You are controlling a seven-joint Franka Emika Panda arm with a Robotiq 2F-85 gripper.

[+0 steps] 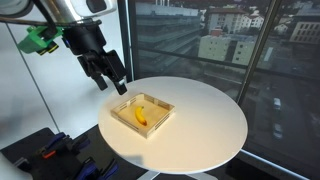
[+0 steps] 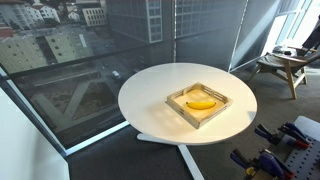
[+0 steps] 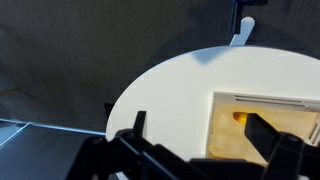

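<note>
A yellow banana [image 1: 140, 115] lies inside a shallow wooden tray [image 1: 158, 125] on the round white table. The second exterior view has the same banana [image 2: 201, 104] resting in the tray [image 2: 176, 106]. High above the table's near left side hangs my gripper [image 1: 112, 88], its two fingers apart. From the wrist, the gripper is open, with bare table and the tray's edge far below the gap. Only a small yellow part of the banana [image 3: 240, 117] shows there, the rest hidden behind a finger.
Most of the white table [image 1: 205, 110] is bare around the tray. Large windows [image 1: 190, 45] stand behind it. A wooden chair [image 2: 283, 68] is at the far right of the second exterior view, well away from the table.
</note>
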